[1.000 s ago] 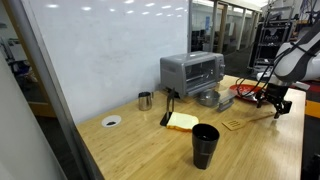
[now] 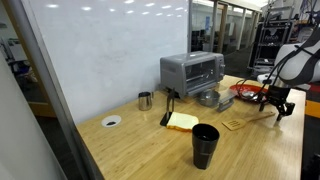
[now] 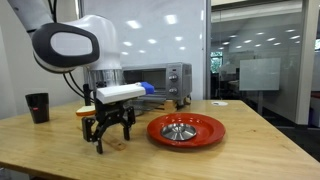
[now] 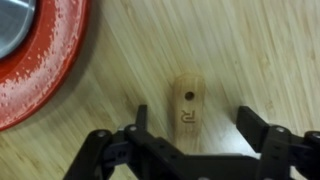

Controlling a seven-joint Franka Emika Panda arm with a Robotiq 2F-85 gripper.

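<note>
A wooden spatula shows its blade (image 2: 234,124) on the table in exterior view 1. In the wrist view its handle (image 4: 188,110), with a hole near the end, lies between the spread fingers of my gripper. Bare wood shows on both sides of the handle, so neither finger touches it. In exterior view 2 the gripper (image 3: 112,142) points down close to the tabletop over the spatula (image 3: 113,143). The fingers stand part open and hold nothing.
Beside the gripper is a red plate (image 3: 211,130) with a metal bowl (image 3: 178,131) in it. A black cup (image 2: 205,145), a yellow sponge-like item (image 2: 182,121), a metal cup (image 2: 145,101) and a toaster oven (image 2: 192,72) stand farther off. The table's right front (image 3: 255,150) is clear.
In exterior view 1 the arm at the far right has shifted slightly, its gripper staying low near the table. The objects on the table have not moved.
</note>
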